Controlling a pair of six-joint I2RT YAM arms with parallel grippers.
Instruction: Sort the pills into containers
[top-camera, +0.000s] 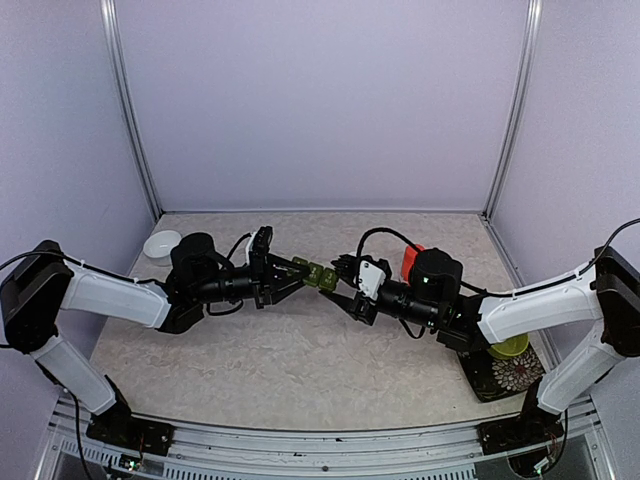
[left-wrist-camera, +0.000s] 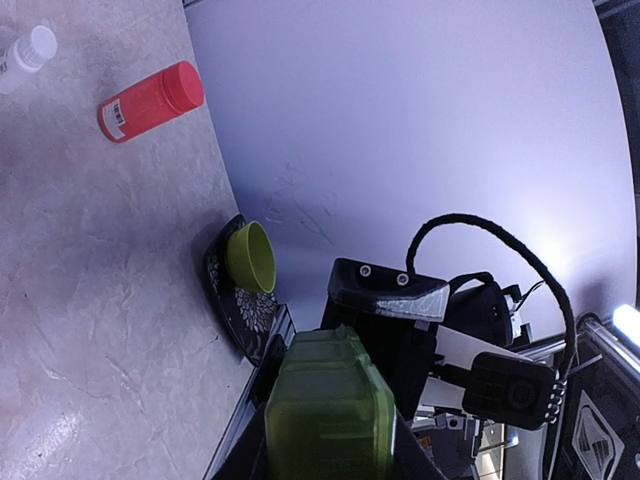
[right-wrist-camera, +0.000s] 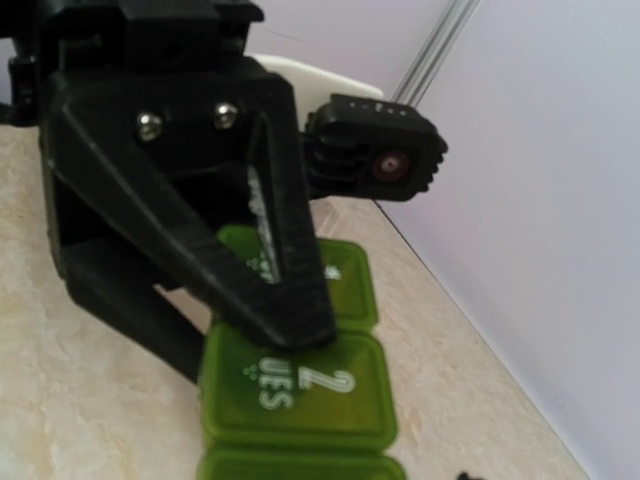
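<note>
A green pill organizer (top-camera: 314, 273) with numbered lids (right-wrist-camera: 295, 390) is held in the air over the middle of the table, between my two grippers. My left gripper (top-camera: 290, 273) is shut on one end of it; in the left wrist view the organizer (left-wrist-camera: 330, 410) fills the lower middle. My right gripper (top-camera: 340, 283) is at the other end, around the organizer; the top view leaves unclear exactly where its fingertips touch. A red bottle (left-wrist-camera: 150, 102) and a white bottle (left-wrist-camera: 22, 62) lie or stand on the table beyond.
A white bowl (top-camera: 160, 247) sits at the back left. A dark floral tray (top-camera: 510, 380) with a yellow-green cup (left-wrist-camera: 250, 258) is at the right edge, partly under the right arm. The front middle of the table (top-camera: 290, 370) is clear.
</note>
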